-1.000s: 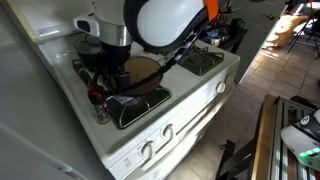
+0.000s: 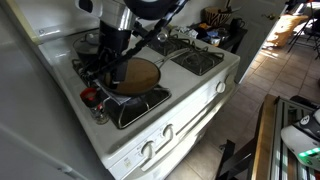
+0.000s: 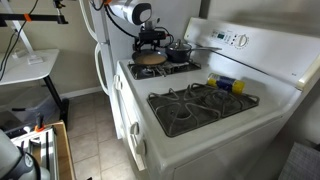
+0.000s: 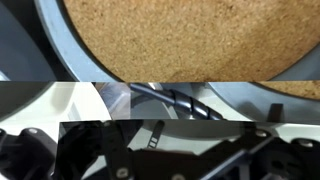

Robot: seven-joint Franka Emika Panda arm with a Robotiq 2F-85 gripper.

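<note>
A frying pan (image 2: 138, 77) with a brown inside sits on the front burner at the left end of the stove, its handle pointing back and to the right. In exterior view 2 the pan (image 3: 150, 58) is at the stove's far end. My gripper (image 2: 114, 78) hangs over the pan's left side, open, and I see nothing held. The wrist view is broken into bands; the pan's brown inside (image 4: 190, 40) and grey rim fill its top. Dark gripper parts lie along the bottom, with the fingertips unclear.
A small red container (image 2: 90, 96) stands left of the pan. Behind is a dark lidded pot (image 3: 180, 52). A yellow and blue package (image 3: 225, 84) lies on the stove's middle; the nearer burner grates (image 3: 205, 108) are clear.
The arm has moved up and back in exterior view 1, baring more of the pan. The red container beside it looks shifted slightly left.
</note>
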